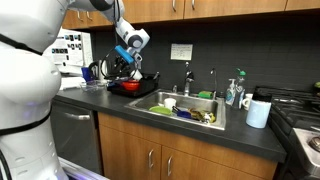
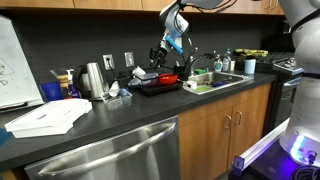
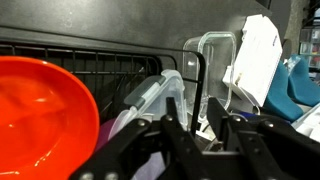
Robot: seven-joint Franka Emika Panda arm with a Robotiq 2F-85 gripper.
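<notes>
My gripper is over the left end of the black dish rack (image 3: 115,62), its fingers closed around part of a clear plastic container (image 3: 160,94). Much of the grasp is hidden by the dark fingers. Left of it in the wrist view, a red-orange bowl (image 3: 42,118) rests in the rack. Exterior view 1 shows the gripper (image 1: 124,54) low over the rack, near the red bowl (image 1: 131,86). From the other side, the gripper (image 2: 171,43) appears over the rack (image 2: 160,87).
More clear containers (image 3: 216,52) and a white item (image 3: 258,60) lie beyond the rack's end. A sink (image 1: 190,106) with several things in it adjoins the rack. An electric kettle (image 2: 96,80) stands farther along the counter (image 2: 75,135).
</notes>
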